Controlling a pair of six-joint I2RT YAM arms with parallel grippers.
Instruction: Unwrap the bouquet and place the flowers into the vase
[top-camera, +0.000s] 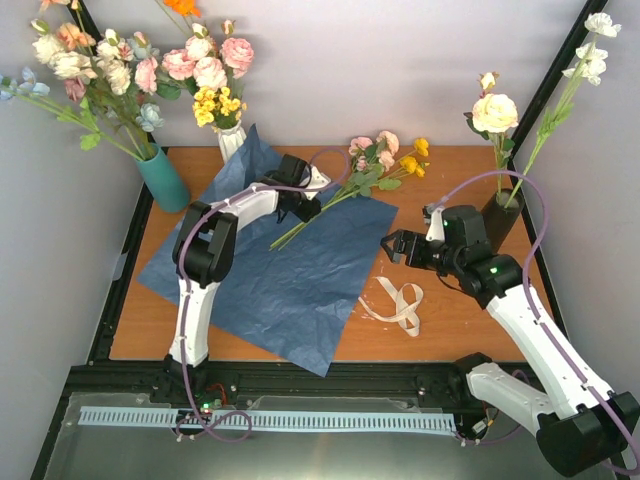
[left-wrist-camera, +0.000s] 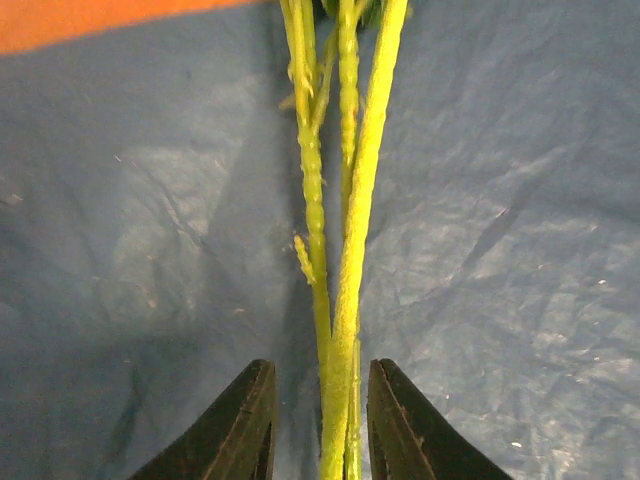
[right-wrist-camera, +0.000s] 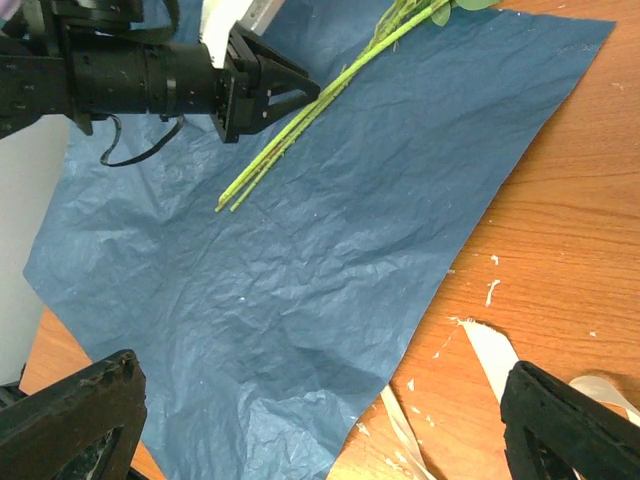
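Note:
Pink and yellow flowers (top-camera: 387, 157) lie on blue paper (top-camera: 260, 300), their green stems (left-wrist-camera: 352, 270) pointing toward the lower left. My left gripper is over the stems, its fingertips part open on either side of them. My right gripper (top-camera: 390, 246) hangs open right of the paper; between its fingers are paper, table and part of a cream ribbon. A dark vase (top-camera: 501, 215) with white flowers stands at the right back, partly behind the right arm. A teal vase (top-camera: 165, 182) and a white vase (top-camera: 230, 142), both holding flowers, stand at the back left.
A cream ribbon (top-camera: 405, 315) lies on the wooden table (top-camera: 460, 330) right of the paper. The table's front right is otherwise mostly clear; walls close in at the back and sides.

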